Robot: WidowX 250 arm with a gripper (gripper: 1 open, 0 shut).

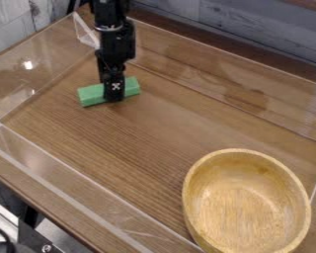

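A green rectangular block (92, 97) lies on the wooden table toward the upper left. My black gripper (114, 91) comes down from the top onto it, its fingertips low at the block's right half. Whether the fingers grip the block or only stand around it is too small to tell.
A large pale yellow bowl (247, 198) sits at the lower right. The rest of the wooden table (147, 158) is clear, with its edges at the top and the lower left.
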